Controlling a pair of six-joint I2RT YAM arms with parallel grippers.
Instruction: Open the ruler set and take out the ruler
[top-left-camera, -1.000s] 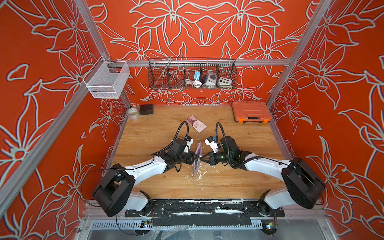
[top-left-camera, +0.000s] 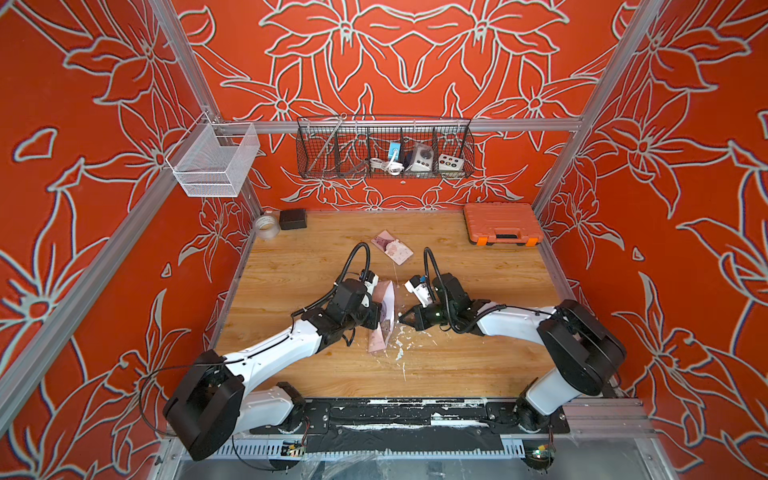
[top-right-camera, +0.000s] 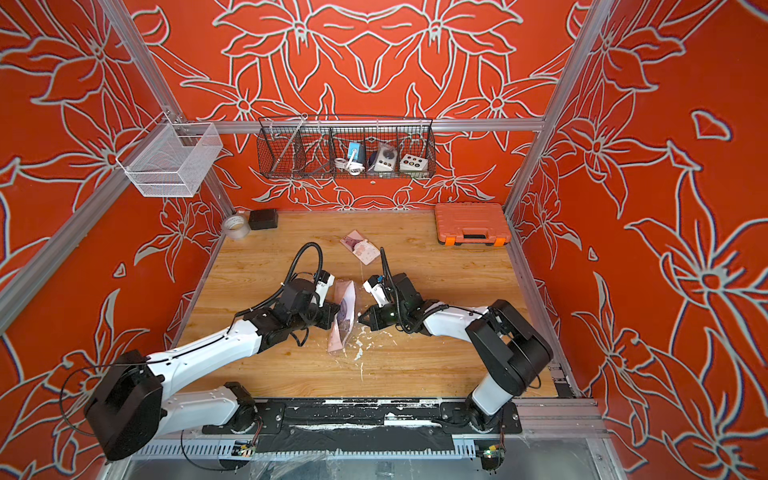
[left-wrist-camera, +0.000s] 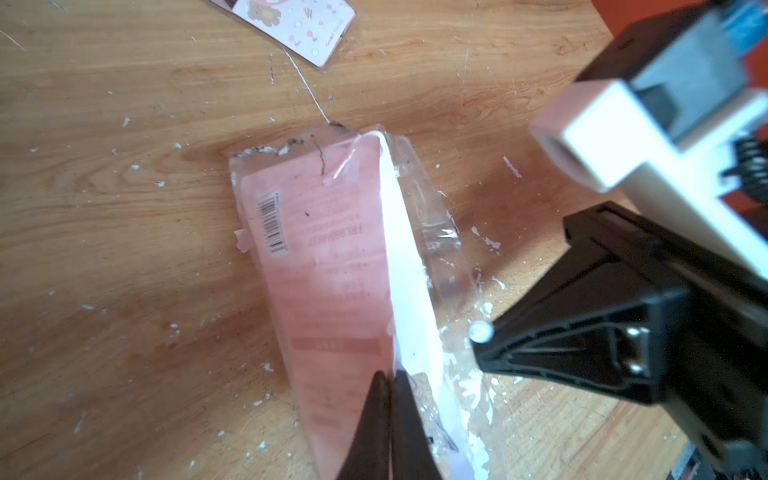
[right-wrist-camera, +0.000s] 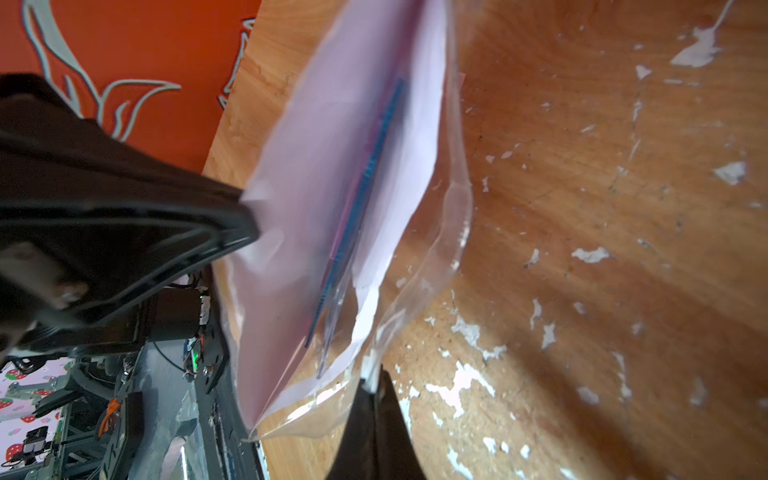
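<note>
The pink ruler set pack (top-left-camera: 377, 342) stands tilted open between both grippers, with a clear bag edge round a white inner edge. In the right wrist view blue and purple strips (right-wrist-camera: 356, 208) show inside it. My left gripper is shut at the pack's opening, near the white edge; whether a thin layer is pinched is unclear. My right gripper is shut, its tips at the clear plastic edge on the pack's right side; a pinched film cannot be confirmed.
A pink card packet (top-left-camera: 393, 246) lies farther back. An orange case (top-left-camera: 502, 220) is at back right, a black box (top-left-camera: 293, 218) and tape roll (top-left-camera: 267, 228) at back left. The table's sides are clear; white scraps (right-wrist-camera: 460, 396) litter the middle.
Both arms have shifted slightly, the left one up and leftward in the top view. The pack has tilted leftward and opened wider, showing more of its pink side.
</note>
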